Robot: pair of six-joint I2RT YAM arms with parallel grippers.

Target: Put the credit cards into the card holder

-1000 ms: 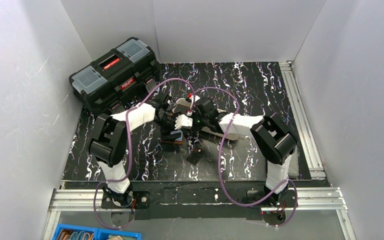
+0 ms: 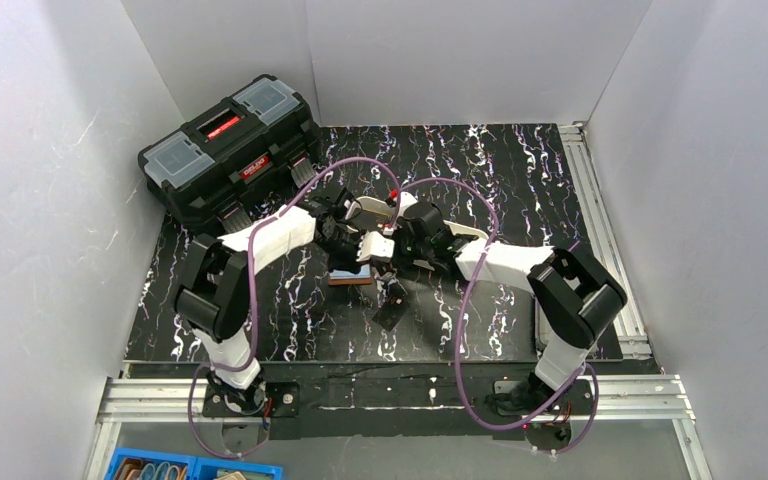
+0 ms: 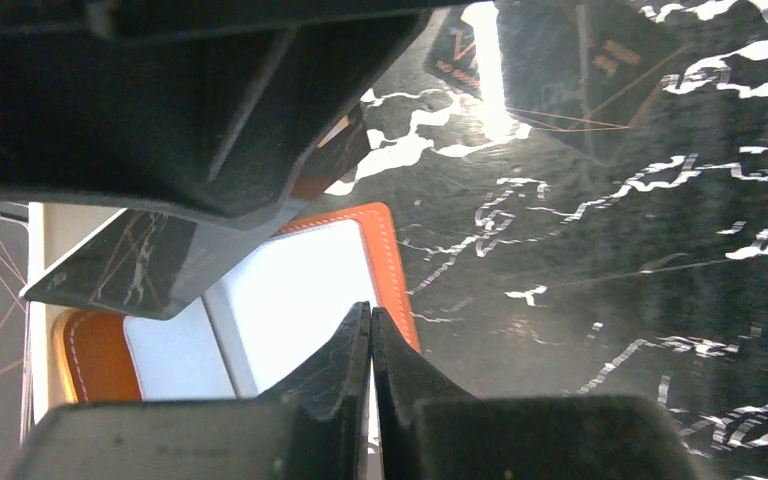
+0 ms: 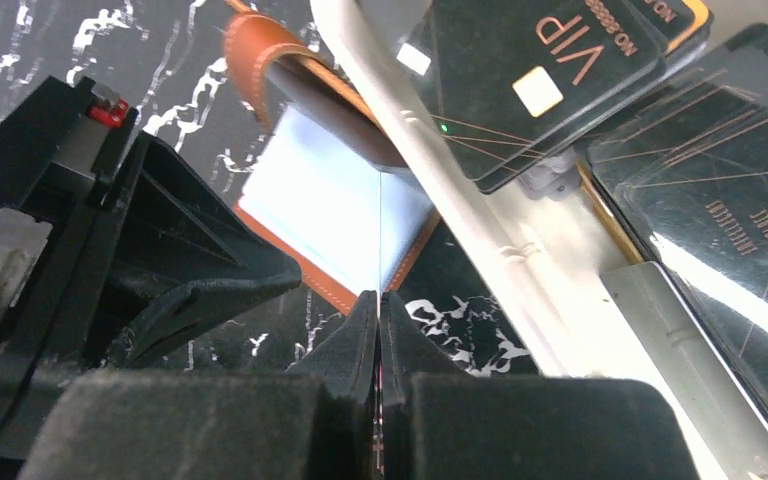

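Observation:
In the left wrist view the card holder (image 3: pixel 390 255), brown leather with clear sleeves, lies open on the dark marbled table. My left gripper is shut with nothing between its fingers; its tips sit over the holder's edge, and the sleeves are outside them. My right gripper is shut on a dark credit card, seen edge-on as a thin line (image 4: pixel 380 235) above the holder. That card (image 3: pixel 150 255) hangs over the sleeves in the left wrist view, partly hidden by the right gripper. Whether it touches a sleeve I cannot tell.
A white tray (image 4: pixel 520 255) with several dark cards (image 4: pixel 550 80) stands close beside the holder. One loose card (image 2: pixel 390 311) lies on the table in front. A black toolbox (image 2: pixel 230 150) fills the back left. The right side of the table is largely clear.
My right arm has moved rightward, keeping its card. Meanwhile my left gripper closed at the edge of the card holder and missed it.

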